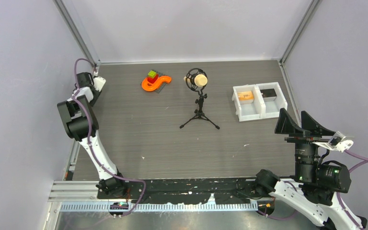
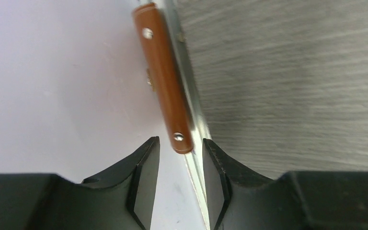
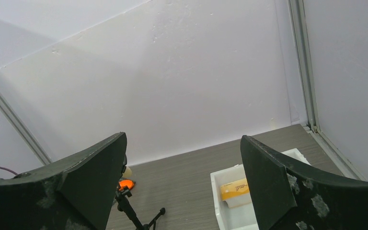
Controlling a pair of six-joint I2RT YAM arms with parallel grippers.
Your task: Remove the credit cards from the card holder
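Note:
A white two-compartment container [image 1: 260, 117] stands on the right of the table in the top view. In its left compartment is an orange-and-white item [image 1: 245, 96]; the right one holds a black-topped item [image 1: 268, 93]. These are too small to tell whether they are cards. The right wrist view shows the orange-and-white item [image 3: 235, 190] partly behind a finger. My right gripper is open and empty, raised in front of the container. Over by the left wall, my left gripper is open with nothing between its fingers, far from the container.
A black tripod [image 1: 200, 108] bearing a round black frame with cream pieces stands mid-table. Left of it sits an orange toy track [image 1: 156, 83] with red and green blocks. A brown strip [image 2: 165, 76] lies along the left wall's edge. The table's front and centre-left are otherwise clear.

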